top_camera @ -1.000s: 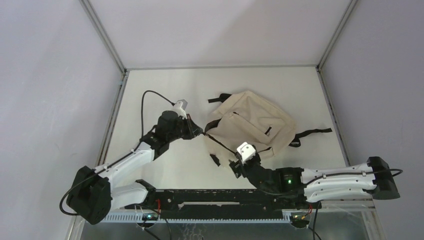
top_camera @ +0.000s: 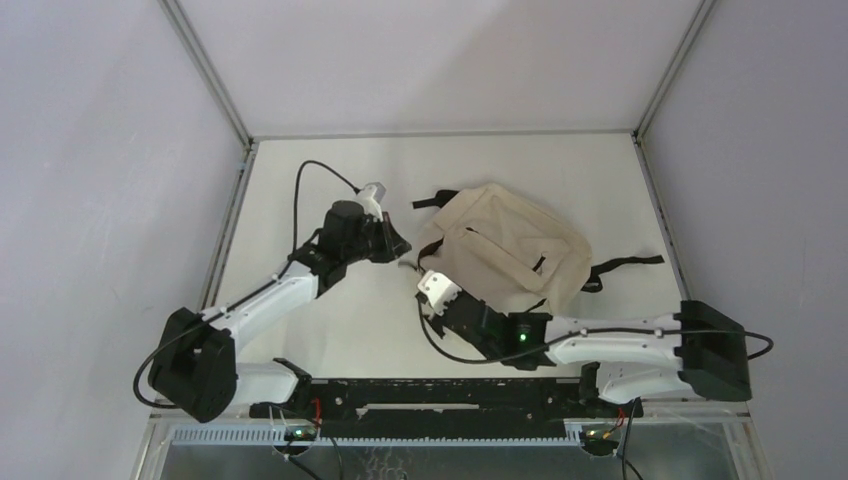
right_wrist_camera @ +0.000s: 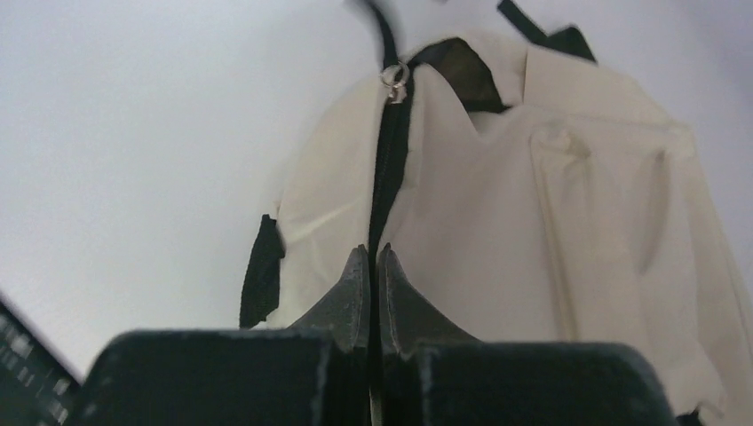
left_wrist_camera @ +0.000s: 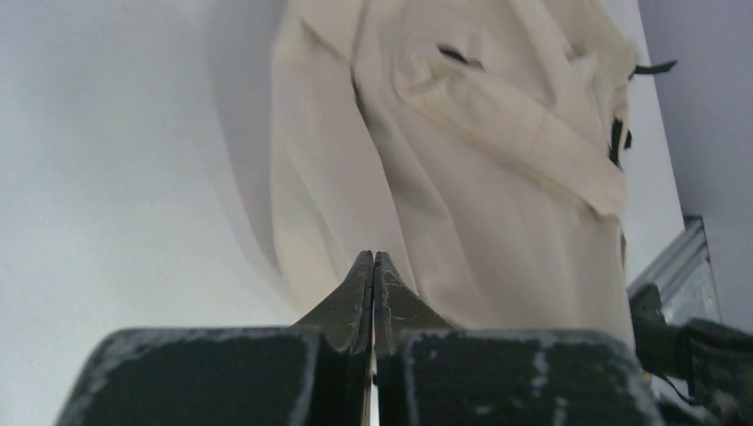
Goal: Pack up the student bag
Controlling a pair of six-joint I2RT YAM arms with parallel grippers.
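Note:
The beige backpack (top_camera: 510,240) lies with black straps on the white table. In the right wrist view its black zipper (right_wrist_camera: 387,155) runs up from my right gripper, which is shut on the zipper tape; a metal puller (right_wrist_camera: 396,82) sits higher up. My left gripper (top_camera: 398,250) is at the bag's left, above it; in the left wrist view its fingertips (left_wrist_camera: 373,257) are shut with nothing seen between them, and the bag (left_wrist_camera: 453,195) below is blurred.
The table (top_camera: 320,170) is bare at the back left. Walls and metal rails border it. A black strap (top_camera: 630,261) trails right. The right arm covers the front right of the table.
My left gripper has moved up toward the back, away from the zipper end. My right gripper has moved left and back along the zipper.

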